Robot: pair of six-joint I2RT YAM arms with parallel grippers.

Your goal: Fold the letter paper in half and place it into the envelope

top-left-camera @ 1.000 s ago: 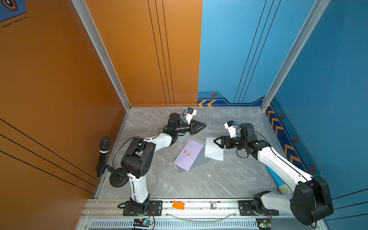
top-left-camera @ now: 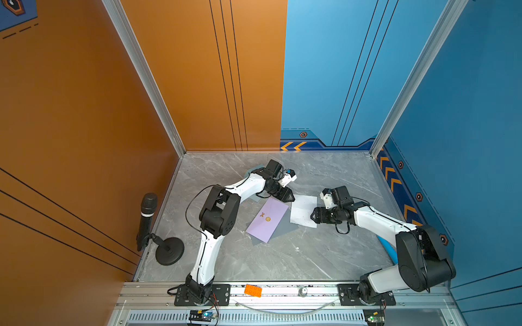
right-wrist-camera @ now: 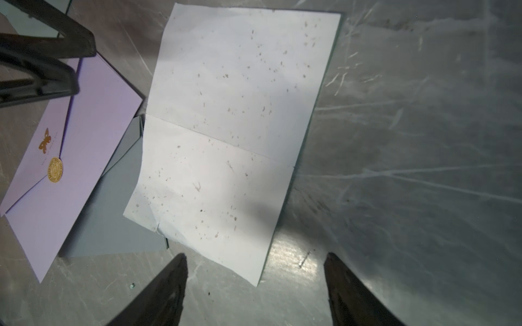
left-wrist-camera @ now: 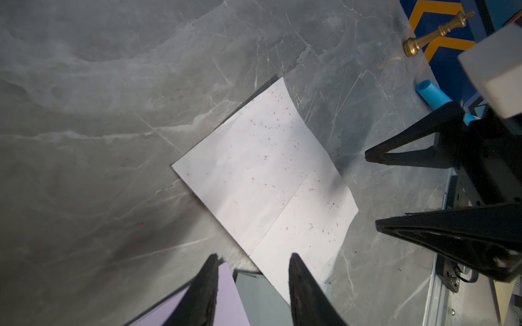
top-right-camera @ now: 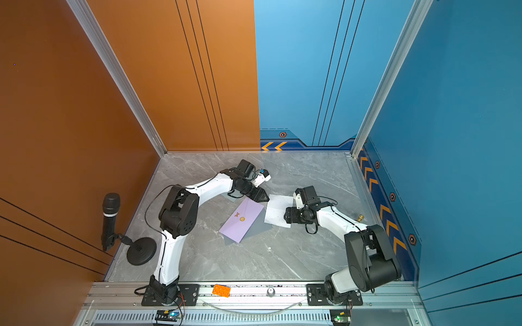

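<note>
A white, speckled letter sheet (top-left-camera: 303, 209) with a crease across its middle lies flat on the marble table, seen whole in the right wrist view (right-wrist-camera: 228, 92). A lilac envelope (top-left-camera: 267, 220) with a gold seal lies just left of it, over a grey-green envelope (right-wrist-camera: 108, 217). My left gripper is open, low above the back end of the lilac envelope, by the paper's left edge. My right gripper is open over the paper's right side, its fingers apart. Nothing shows between either pair of fingertips.
A microphone on a stand (top-left-camera: 169, 251) stands at the left. A gold chess piece (left-wrist-camera: 435, 35) and a blue tube (left-wrist-camera: 432, 95) lie by the right wall. The back and front centre of the table are mostly clear.
Both arms have lowered their grippers toward the table. The left arm also shifted right toward the paper, and the right gripper moved slightly right. The paper and envelopes look unmoved.
</note>
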